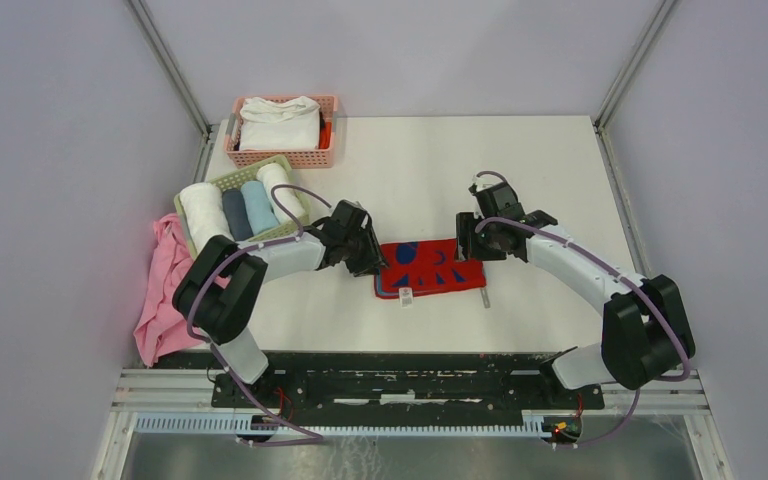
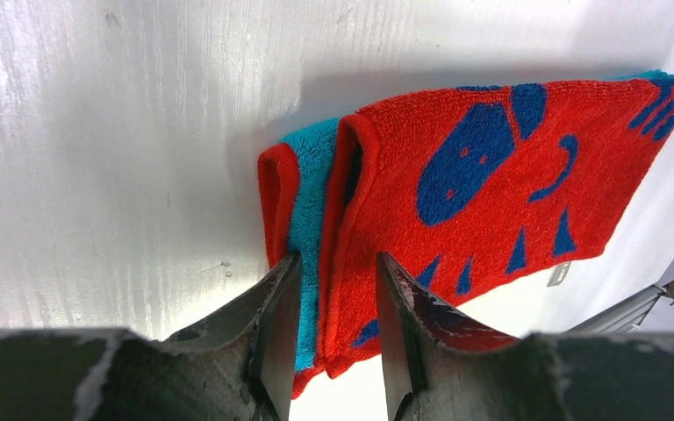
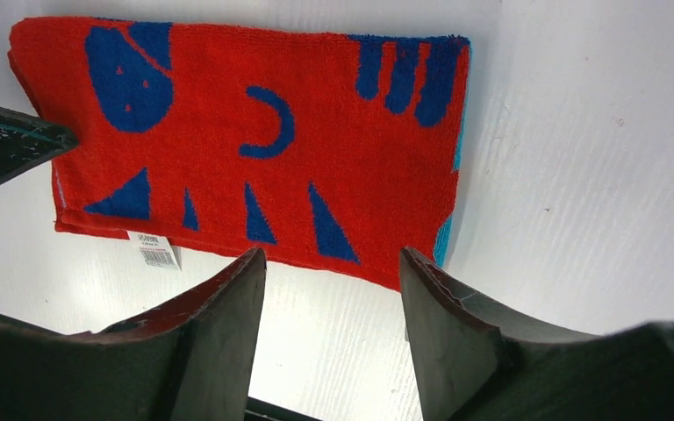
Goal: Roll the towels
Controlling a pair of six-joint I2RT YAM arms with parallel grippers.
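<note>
A red towel (image 1: pixel 430 268) with blue shapes lies folded into a flat strip in the middle of the table; in the left wrist view its layered left end shows a turquoise underside (image 2: pixel 314 189). My left gripper stands open over that left end, its fingers apart above the folded layers. At the towel's right end is my right gripper, also open, with fingertips near the front right edge of the cloth. Neither appears to grip any fabric. A white label (image 3: pixel 154 250) sticks out from the front edge.
Rolled white and blue towels fill a green basket (image 1: pixel 285 163) at the left. Behind it stands a pink basket (image 1: pixel 290 159) with folded white cloth. A pink cloth (image 1: pixel 165 290) hangs at the table's left side. The table (image 1: pixel 410 170) behind the towel is clear.
</note>
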